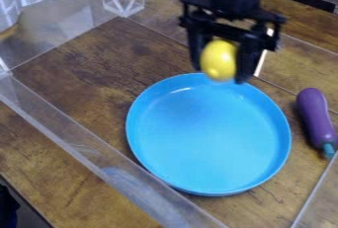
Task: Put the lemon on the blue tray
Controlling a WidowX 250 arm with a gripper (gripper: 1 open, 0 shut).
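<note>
The yellow lemon [218, 60] is off the table, with my black gripper [222, 62] shut on it. Both look blurred. In the picture they overlap the far rim of the round blue tray [209, 138], which is empty and lies flat on the wooden table. How high the lemon hangs cannot be told from this single view.
To the right of the tray lies a purple eggplant [314, 116], close to the right side. Clear plastic walls [93, 155] bound the table at the left and front. Bare wood [79, 69] stretches left of the tray.
</note>
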